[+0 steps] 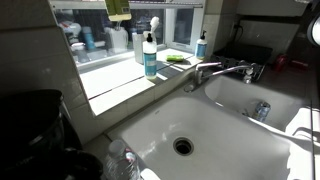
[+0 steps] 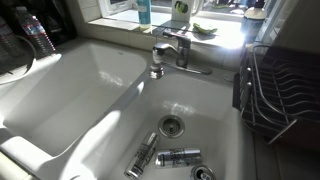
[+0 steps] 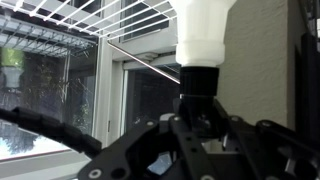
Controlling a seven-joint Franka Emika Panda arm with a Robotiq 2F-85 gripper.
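Observation:
In the wrist view my gripper is shut on a slim object with a white upper part and a black collar. Its lower end is hidden by the dark fingers. The wrist view looks toward a window and a white wire rack. A yellow-green item with a pale lower edge hangs at the top of exterior view 1; whether it is the held object cannot be told. My gripper cannot be made out in either exterior view.
A blue-labelled bottle, a green item and another bottle stand on the sill behind the faucet. Cans lie in one basin of the double sink. A dish rack stands at the right.

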